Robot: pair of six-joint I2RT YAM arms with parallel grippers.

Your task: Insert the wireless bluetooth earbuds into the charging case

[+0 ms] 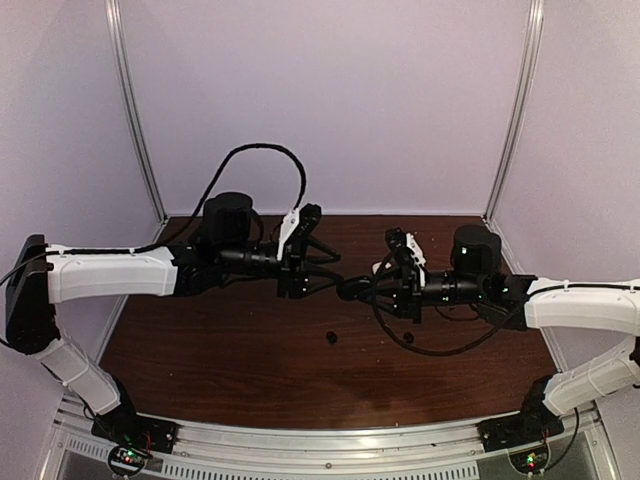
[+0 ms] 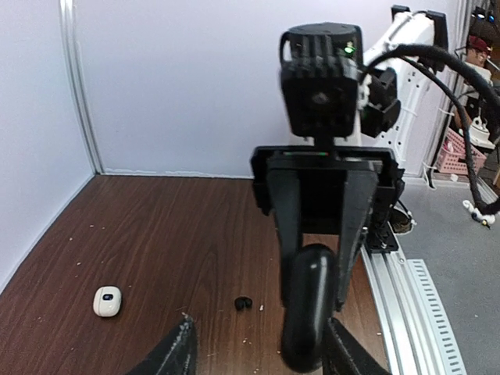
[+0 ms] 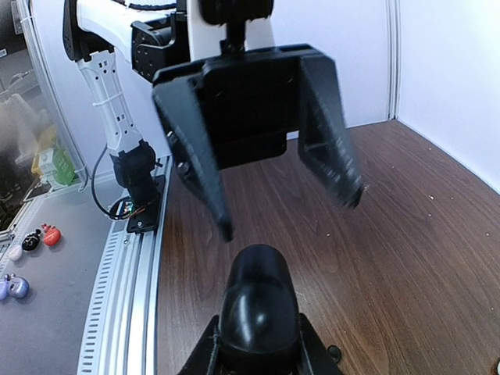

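Note:
The black charging case (image 1: pixel 354 288) is held upright-to-tilted in my right gripper, shut on it; in the left wrist view the case (image 2: pixel 308 305) shows its glossy rounded body. My left gripper (image 1: pixel 325 265) faces it from the left, fingers apart with nothing between them, just short of the case. Small dark earbuds (image 1: pixel 331 337) lie apart on the table below; in the left wrist view a dark earbud (image 2: pixel 243 303) shows on the wood.
A white object (image 2: pixel 107 301) lies on the wooden table (image 1: pixel 220 350), partly behind my right arm in the top view. The table is otherwise mostly clear. Walls bound the back and sides.

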